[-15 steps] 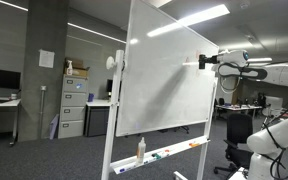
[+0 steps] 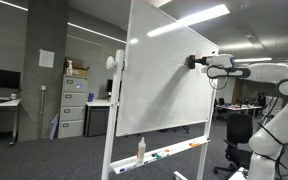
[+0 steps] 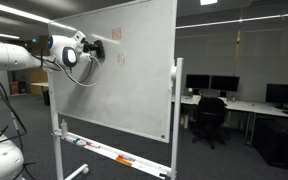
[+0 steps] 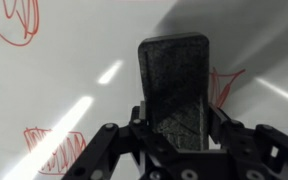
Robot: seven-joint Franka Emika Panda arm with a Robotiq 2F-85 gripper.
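A dark, block-shaped eraser [image 4: 174, 75] is held in my gripper, which is shut on it. In exterior view 1 the gripper [image 2: 195, 62] is up by the right part of the whiteboard [image 2: 164, 80]; exterior view 2 has the eraser [image 3: 99, 48] at the upper left of the board. It looks close against the surface, though contact is hard to tell. In the wrist view red scribbles surround it: one loop [image 4: 22, 20] at upper left, a hatched box [image 4: 54, 150] at lower left, and strokes [image 4: 222, 88] partly hidden behind the eraser.
Below the board, a tray [image 3: 114, 153] carries several markers and a spray bottle [image 2: 141, 150]. Two red marks [image 3: 118, 32] show near the board's top in exterior view 2. Office chairs [image 3: 214, 115] and desks stand well behind.
In exterior view 1 the gripper with the eraser has shifted left and slightly down along the board. The eraser's broader side now shows more there.
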